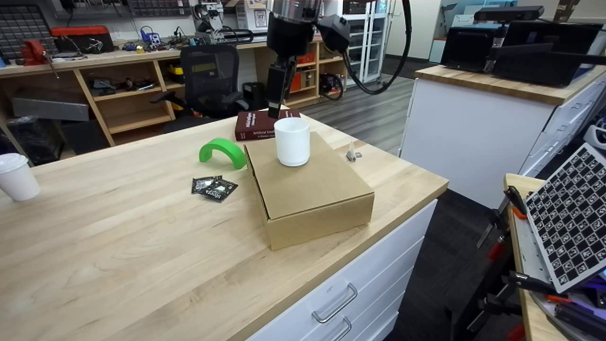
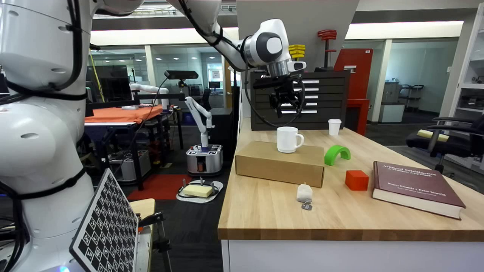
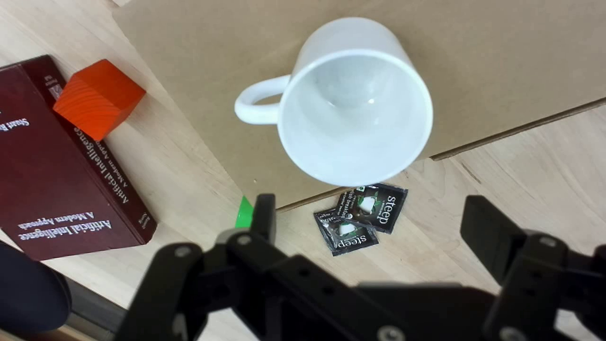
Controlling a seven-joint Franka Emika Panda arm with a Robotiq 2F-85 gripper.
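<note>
A white mug [image 2: 287, 139] stands upright on a flat cardboard box [image 2: 280, 166]. In the wrist view the mug [image 3: 353, 108] looks empty, its handle pointing left. My gripper is open, its two dark fingers wide apart with nothing held between them. It hangs above the box and mug, clear of both, as the second exterior view shows. On the table beside the box lie two black tea packets [image 1: 214, 188]; a green arch [image 1: 222, 152] stands near the box's corner. Behind the mug in the first exterior view, the red block is hidden.
A thick maroon book [image 2: 415, 187] lies near the red block [image 2: 357, 180]. A tea bag [image 2: 304, 194] rests close to the box. Far along the table stands a white paper cup [image 2: 334, 127]. Bare wood [image 1: 142, 244] stretches left of the box in the first exterior view.
</note>
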